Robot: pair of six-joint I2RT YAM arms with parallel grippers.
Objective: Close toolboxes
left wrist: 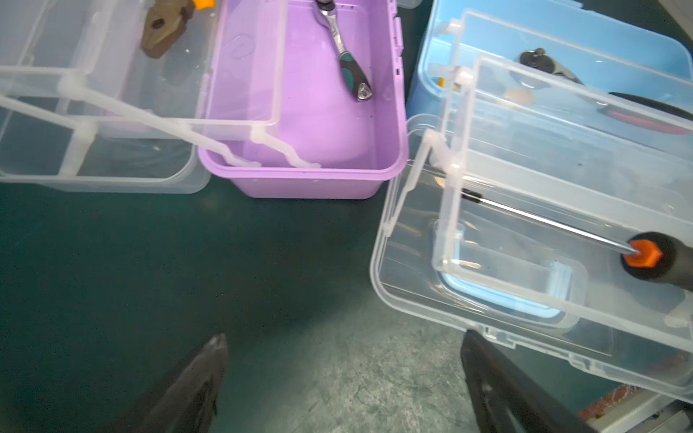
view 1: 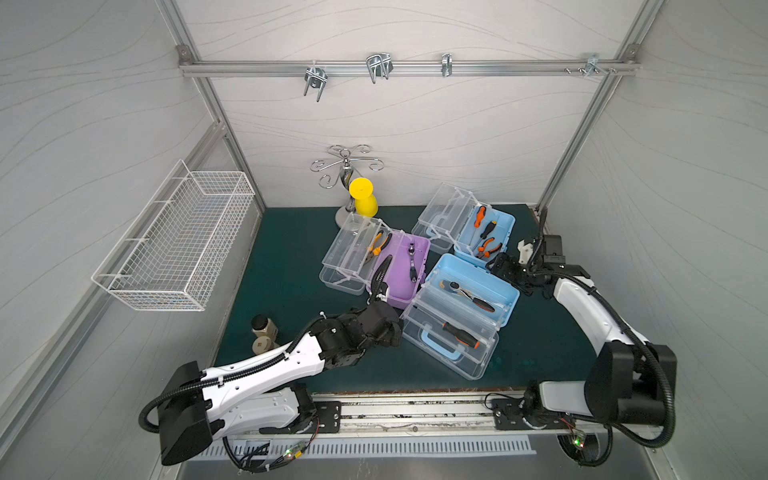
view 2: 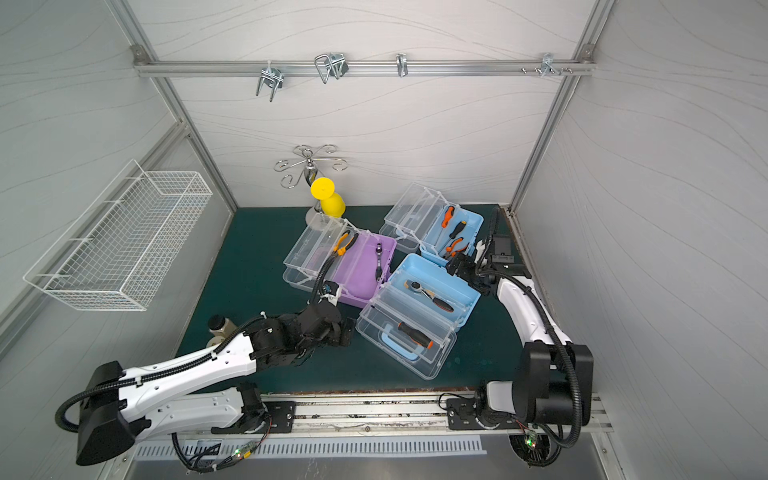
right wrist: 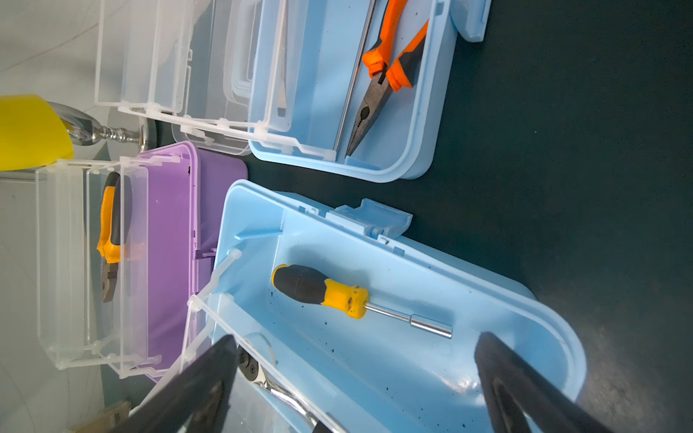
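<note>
Three toolboxes lie with their clear lids folded back: a purple one (view 1: 389, 289), a front blue one (view 1: 496, 292) and a back blue one (view 2: 462, 232). Tools show in all of them: a ratchet (left wrist: 345, 61) in the purple box, a yellow-black screwdriver (right wrist: 325, 290) in the front blue box, orange pliers (right wrist: 386, 65) in the back one. My left gripper is open over bare table, left of the front blue box's lid (left wrist: 505, 303). Over the front blue box's base stands my right gripper, open, nothing visible between its fingers.
A yellow cup (view 1: 364, 198) and a metal stand (view 1: 345, 172) are behind the purple box. Small bottles (view 1: 263, 332) stand at left, and a white wire basket (view 1: 180, 240) hangs on the left wall. Bare table (right wrist: 563, 130) lies right of the boxes.
</note>
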